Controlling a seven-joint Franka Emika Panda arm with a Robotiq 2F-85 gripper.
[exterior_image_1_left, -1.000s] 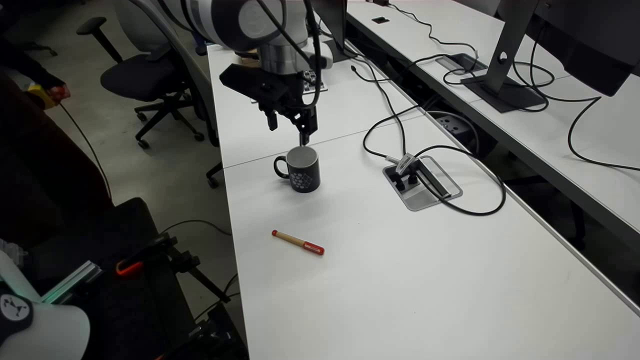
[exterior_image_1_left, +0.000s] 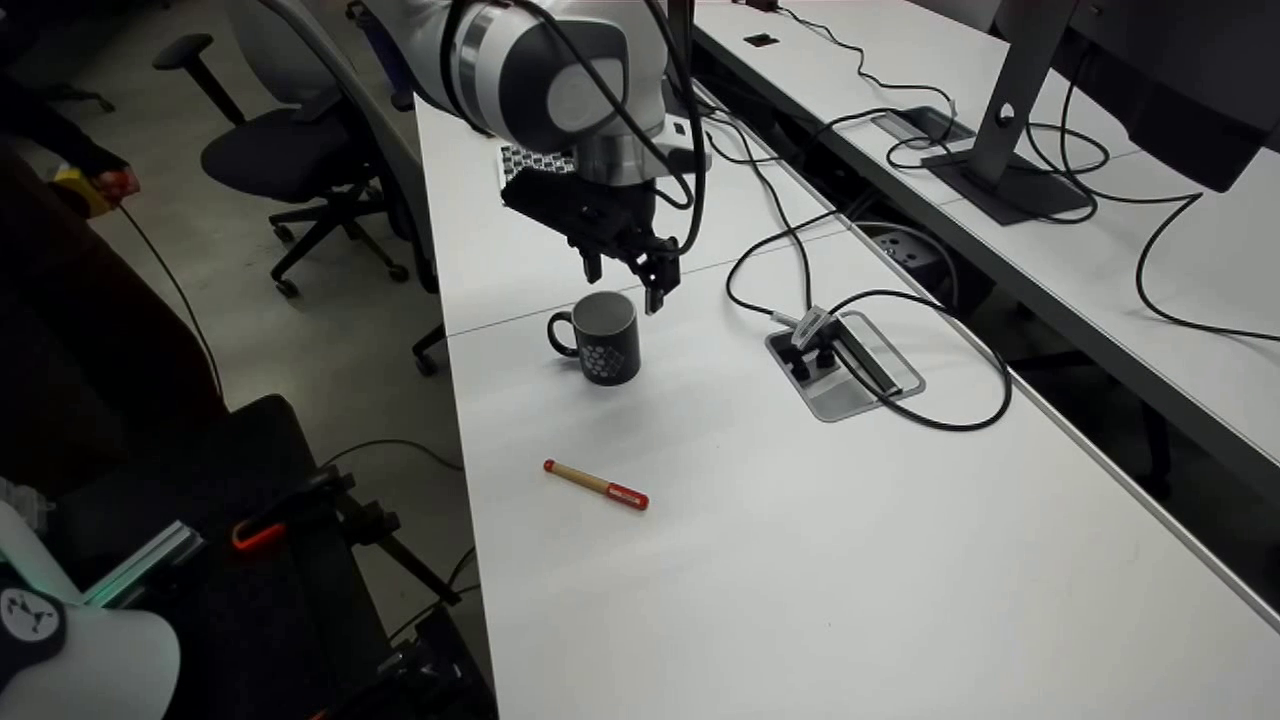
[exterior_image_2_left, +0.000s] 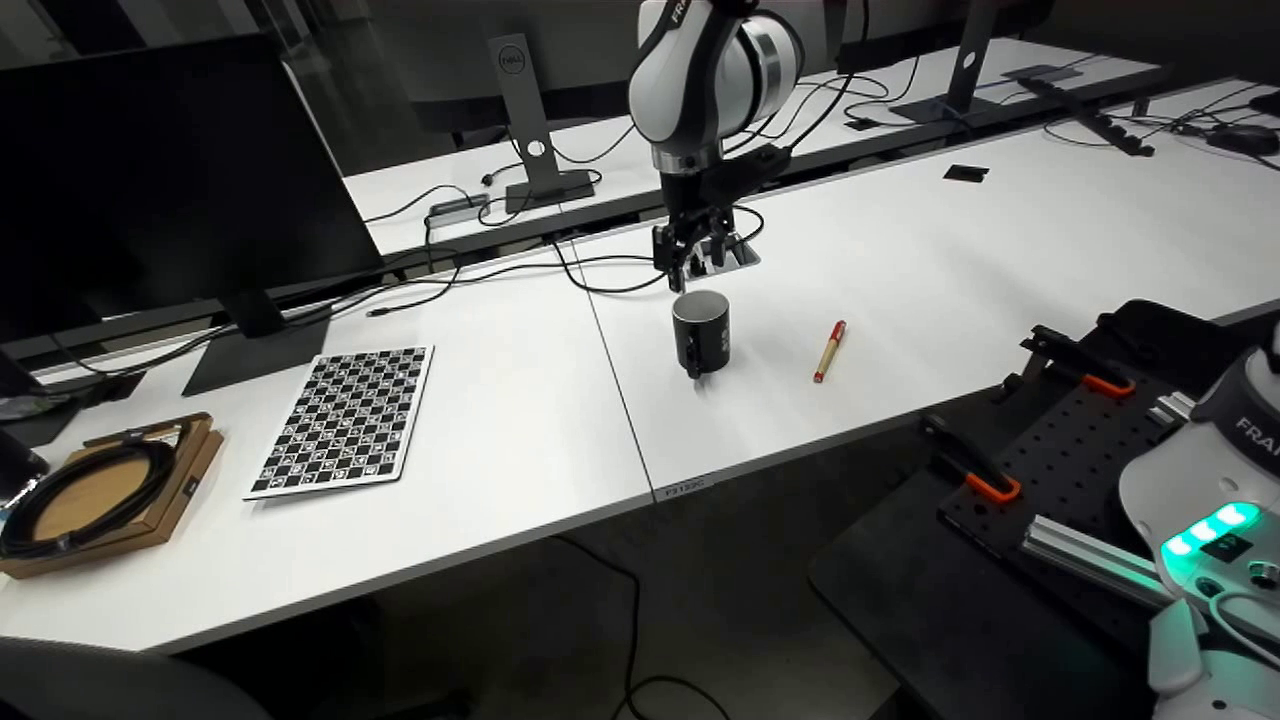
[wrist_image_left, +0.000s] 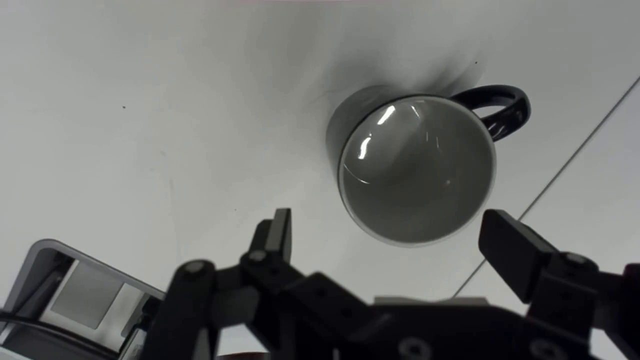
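Note:
A dark mug (exterior_image_1_left: 608, 352) with a pale pattern and a grey inside stands upright on the white table. Its black handle (wrist_image_left: 507, 114) shows at the upper right of the wrist view. My gripper (exterior_image_1_left: 624, 288) hangs just above and behind the mug in exterior view 1, open and empty. From the wrist, the mug (wrist_image_left: 418, 171) appears ahead of the spread fingertips (wrist_image_left: 279, 235), and I look down into its empty inside. A marker (exterior_image_1_left: 596, 485) with a wooden-coloured body and red ends lies apart from the mug; in exterior view 2 the marker (exterior_image_2_left: 829, 352) is to the mug's right.
A table socket box (exterior_image_1_left: 846, 365) with plugs and looping black cables (exterior_image_1_left: 1005, 396) sits beyond the mug. A checkered board (exterior_image_2_left: 342, 418) and a box with a coiled cable (exterior_image_2_left: 110, 490) occupy another part of the table. Open surface surrounds the marker.
In exterior view 1 the arm and gripper have shifted right and slightly down, from over the mug's rim towards its far right side. Mug and marker have stayed put.

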